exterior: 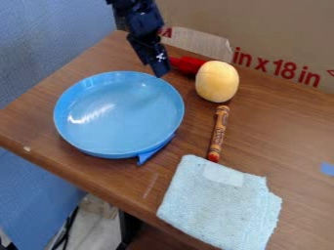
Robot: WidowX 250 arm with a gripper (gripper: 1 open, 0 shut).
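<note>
The black gripper (158,61) is at the top, just above and behind the blue plate (117,115), beside a red object (187,63) at the back; whether its fingers are open or shut is unclear. A blue item (148,154) pokes out from under the plate's front right. A yellow oval fruit (217,82) sits right of the gripper, with an orange stick-like object (218,133) standing out lengthwise below it.
A light cloth (220,205) lies at the front. A cardboard box (276,39) stands behind. The table's right side (294,137) is mostly bare; its left edge borders a blue wall.
</note>
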